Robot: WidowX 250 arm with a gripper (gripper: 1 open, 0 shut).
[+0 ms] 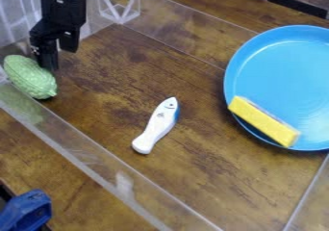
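My black gripper (52,44) is at the upper left, open, its fingers pointing down just above and behind a green corn-like vegetable (31,77), which lies by the left clear wall. A white fish-shaped object (157,125) lies in the middle of the wooden floor (154,62). On the right a blue plate (284,85) holds a yellow block (264,121) near its front edge.
Clear walls border the wooden area at the left, back and front. A dark blue object (23,214) sits outside at the lower left. The back of the floor is free.
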